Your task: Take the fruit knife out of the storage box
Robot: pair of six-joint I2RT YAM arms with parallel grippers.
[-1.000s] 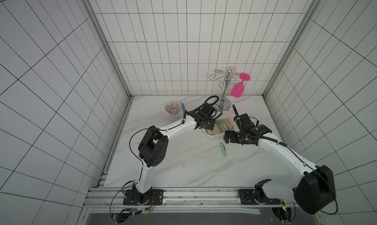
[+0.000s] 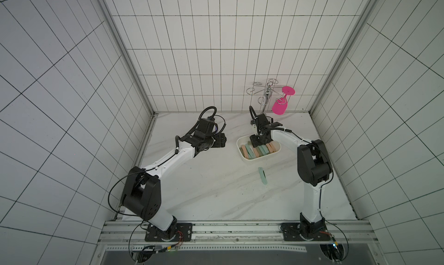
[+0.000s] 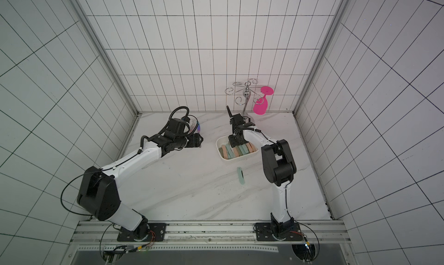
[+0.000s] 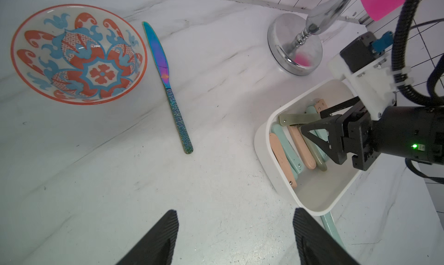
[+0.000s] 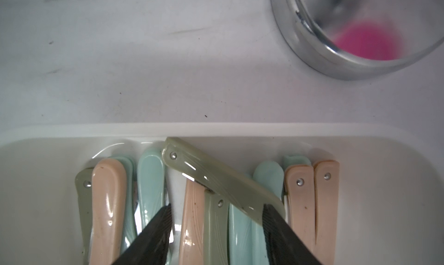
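The white storage box (image 2: 249,157) holds several folding knives with green, mint and peach handles; one olive knife (image 5: 217,175) lies crosswise on the others. My right gripper is over the box, fingers apart, with that olive knife below and between them in the right wrist view; I cannot tell that it touches. My left gripper stands open left of the box above bare table, nothing between its fingers. A mint knife (image 3: 240,175) lies on the table in front of the box.
A patterned bowl (image 4: 78,52) and an iridescent table knife (image 4: 175,117) lie at the back left. A chrome stand (image 4: 294,57) with a pink utensil (image 2: 279,107) stands close behind the box. The front left table is clear.
My left gripper has moved left, away from the box. My right gripper has moved in from the front right to over the box.
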